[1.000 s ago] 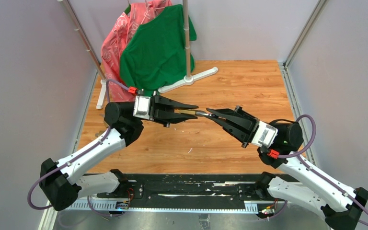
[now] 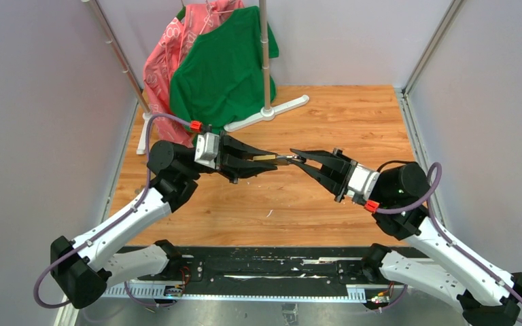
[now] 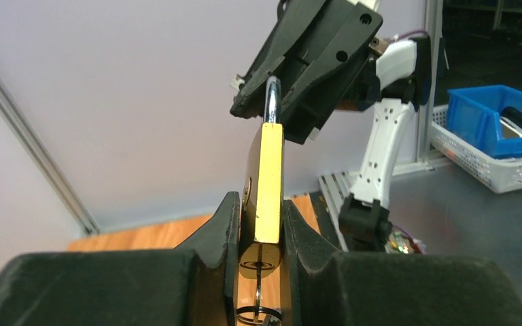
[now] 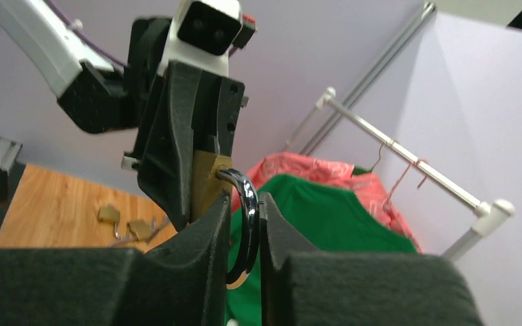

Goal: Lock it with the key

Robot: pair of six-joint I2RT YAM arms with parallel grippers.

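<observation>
A brass padlock (image 3: 269, 183) is held in the air over the middle of the table, with my left gripper (image 2: 274, 160) shut on its body. Its silver shackle (image 4: 248, 210) points toward my right gripper (image 2: 299, 157). In the top view the right fingers stand apart; in the right wrist view the shackle lies in the narrow gap between them. A thin key (image 3: 259, 292) with a ring (image 3: 258, 312) sticks out from the padlock's underside in the left wrist view. Whether the shackle is fully seated is hidden from me.
More brass padlocks (image 4: 138, 229) lie on the wooden table (image 2: 353, 129), seen in the right wrist view. A green shirt (image 2: 224, 75) and a red garment (image 2: 165, 64) hang from a rack at the back left. The table's right side is clear.
The right gripper's fingers have spread apart around the shackle. Its wrist has shifted slightly back and left in the top view, and the left arm has tilted a little, still gripping the padlock.
</observation>
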